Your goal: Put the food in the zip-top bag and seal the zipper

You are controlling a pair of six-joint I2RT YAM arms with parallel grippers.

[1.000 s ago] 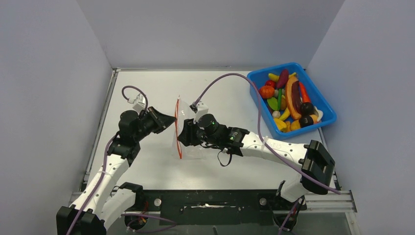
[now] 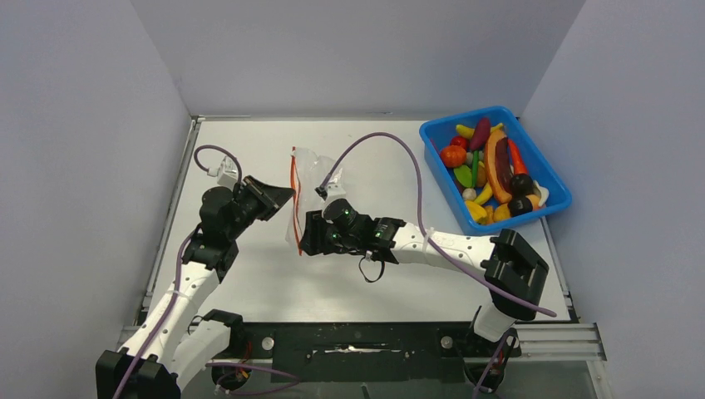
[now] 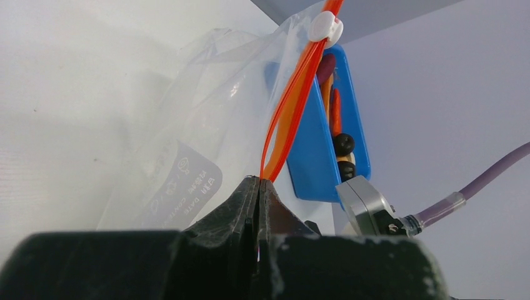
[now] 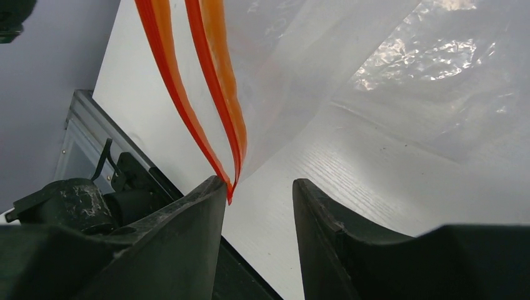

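Note:
A clear zip top bag (image 2: 311,166) with an orange zipper strip (image 2: 293,179) is held up off the table, and no food shows inside it. In the left wrist view the orange strips run into the tips of my left gripper, which is shut on the bag's zipper edge. A white slider (image 3: 325,29) sits far up the strip. My right gripper stands open at the strip's other end; the orange tip hangs by one of its fingers (image 4: 209,195), contact unclear. Toy food (image 2: 480,166) fills the blue bin (image 2: 439,152).
The blue bin stands at the table's back right. My right forearm (image 2: 453,247) crosses the table in front of it. The white table (image 2: 249,287) is bare at the front and back middle. Walls rise on both sides.
My left gripper has shifted slightly left with the bag. The strip's near end has moved up in the top view, and its far end leans left. My right elbow has moved left.

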